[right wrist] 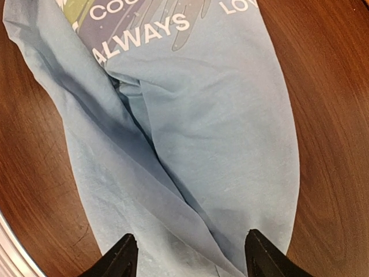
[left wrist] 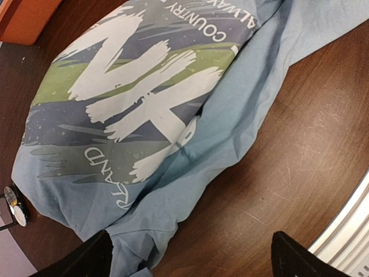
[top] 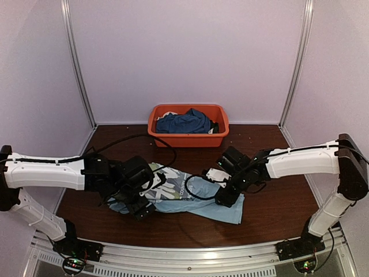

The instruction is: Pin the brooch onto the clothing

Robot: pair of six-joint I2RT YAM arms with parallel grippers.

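Note:
The clothing is a light blue garment [top: 216,212] with a grey, green and white print, lying rumpled on the table beneath both arms. In the left wrist view the printed garment [left wrist: 144,109] has folds along its lower edge. My left gripper is open over its end, fingers wide apart. Over the plain blue end of the garment [right wrist: 225,133], my right gripper stands partly open with a gap between its fingertips. Two small round pieces [left wrist: 20,214] show at the left edge of the left wrist view; I cannot tell whether they are the brooch.
Behind the garment stands an orange bin [top: 188,141] with dark blue cloth [top: 187,122] in it. Bare dark wood [top: 271,213] lies to the right and in front of the garment. A metal rail [top: 190,254] runs along the front edge.

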